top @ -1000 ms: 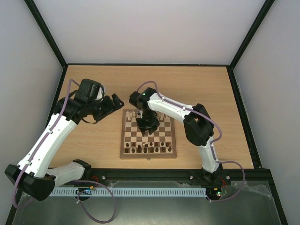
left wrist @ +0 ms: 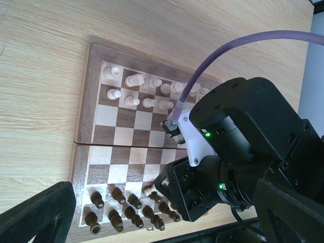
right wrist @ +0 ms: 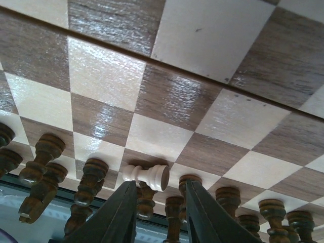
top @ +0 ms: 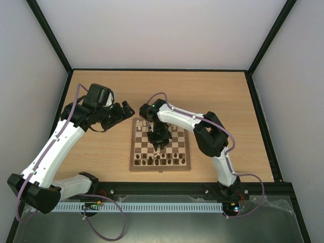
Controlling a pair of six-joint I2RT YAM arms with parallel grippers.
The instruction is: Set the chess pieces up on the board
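Observation:
The chessboard lies on the table, its white pieces in two rows at the far side and its dark pieces in two rows at the near side. One white piece lies on its side among the dark pieces, by the front dark row. Over that spot, my right gripper points down with its fingers parted, and the white piece shows just beyond the tips, apparently not gripped. My left gripper hangs open left of the board, empty.
My right arm hides part of the board's right side in the left wrist view. A seam crosses the middle of the board, where the squares are free. Bare table lies behind and right of the board.
My right gripper has shifted slightly toward the near dark rows. The left arm is almost unchanged, and the pieces in view look unmoved.

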